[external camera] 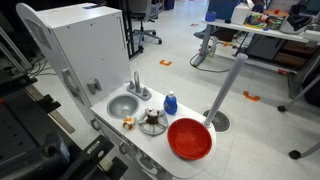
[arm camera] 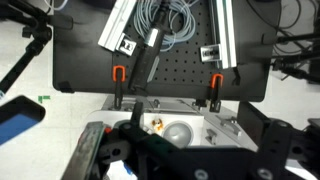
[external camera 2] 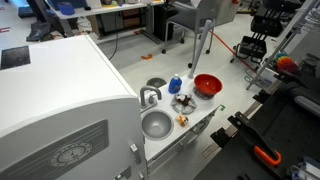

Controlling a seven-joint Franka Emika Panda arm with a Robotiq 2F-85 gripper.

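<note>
In the wrist view my gripper stands open, its two black fingers wide apart with nothing held between them. It is over a dark surface (arm camera: 180,80). The toy kitchen's white counter (external camera: 180,105) carries a round sink (external camera: 123,106) with a faucet (external camera: 138,84). A small tan-and-orange item (external camera: 129,121) lies at the sink's front edge. On the burner (external camera: 153,122) sits a small dark brown and white thing. Behind it a blue bottle (external camera: 170,103) is upright, and a red bowl (external camera: 189,139) stands at the right.
White cabinet (external camera 2: 65,95) beside the sink. In the wrist view, a black-handled tool (arm camera: 150,45), a coiled grey cable (arm camera: 180,22) and metal rails (arm camera: 222,35) lie on the dark surface. A grey post (external camera: 226,88) rises behind the bowl. Floor beyond is largely clear.
</note>
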